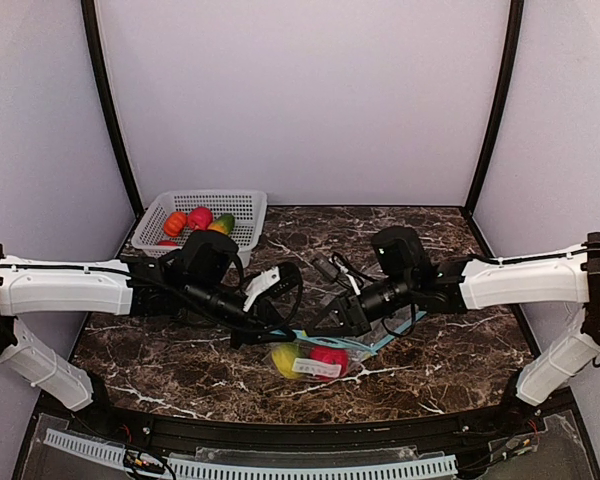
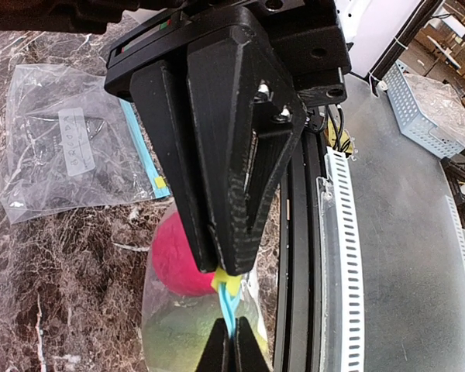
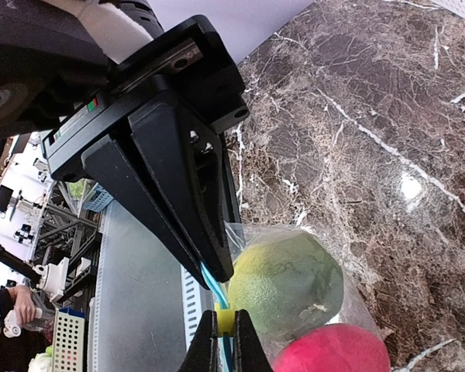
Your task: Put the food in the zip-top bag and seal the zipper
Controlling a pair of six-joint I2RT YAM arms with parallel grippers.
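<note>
A clear bag holding a yellow-green food item (image 3: 283, 283) and a red one (image 3: 333, 349) lies at the table's front centre, its light-blue zipper (image 1: 335, 343) upward. My left gripper is shut on the zipper strip at the bag's left part. My right gripper is shut on the zipper at its yellow slider (image 3: 223, 314), close beside the left one. A second, empty zip bag (image 2: 70, 147) lies flat at the right of the table, partly hidden by the right arm in the top view.
A white basket (image 1: 245, 210) with several food items stands at the back left. The marble tabletop (image 1: 360, 225) is clear at the back centre. The table's front edge is close below the bag.
</note>
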